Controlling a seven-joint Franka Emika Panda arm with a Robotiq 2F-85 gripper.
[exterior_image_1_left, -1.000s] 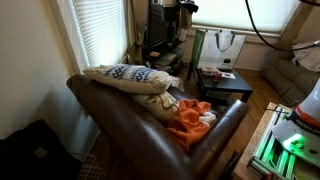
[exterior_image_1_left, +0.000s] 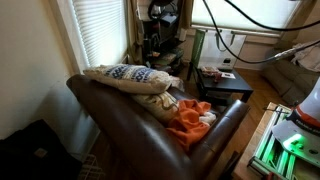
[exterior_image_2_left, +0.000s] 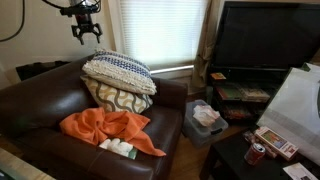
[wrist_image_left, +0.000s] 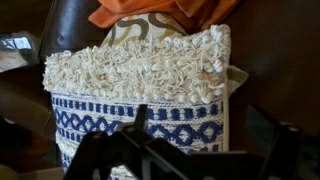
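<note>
A woven cushion (exterior_image_2_left: 118, 70), cream with a blue pattern and a shaggy fringe, lies tilted on top of a second, patterned cushion (exterior_image_2_left: 120, 98) in the brown leather armchair. My gripper (exterior_image_2_left: 88, 40) hangs above the woven cushion, apart from it, its fingers spread and empty. From exterior view 1, the gripper (exterior_image_1_left: 152, 48) appears over the cushion's far side. Looking down in the wrist view, the woven cushion (wrist_image_left: 140, 75) fills the middle, with the open gripper above its blue-patterned part. An orange cloth (exterior_image_2_left: 112, 128) is draped across the seat.
Some white items (exterior_image_2_left: 117, 147) lie on the seat by the cloth. Beside the armchair (exterior_image_2_left: 172, 105) stands a grey bin (exterior_image_2_left: 205, 122). A dark table (exterior_image_2_left: 240, 155) holds a can (exterior_image_2_left: 256, 153) and boxes. A television (exterior_image_2_left: 262, 45) stands behind.
My gripper has come down and moved left in exterior view 1, closer above the woven cushion. The cushions and the orange cloth have not moved.
</note>
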